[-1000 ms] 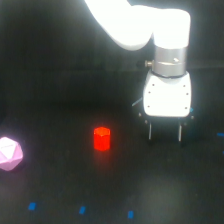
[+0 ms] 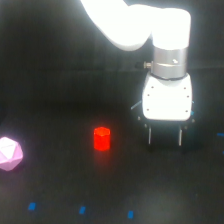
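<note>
A red prism-shaped block [image 2: 101, 138] stands on the dark surface left of centre. A pink faceted block [image 2: 8, 154] sits at the far left edge. My gripper [image 2: 165, 135] is at the right, below the white wrist, to the right of the red block and apart from it. Its two thin fingers hang spread apart with nothing visible between them.
Small blue marks [image 2: 131, 214] lie along the front of the dark surface and at the right edge. The middle and front of the surface are otherwise clear.
My arm and gripper have moved very slightly downward. The blocks have not moved.
</note>
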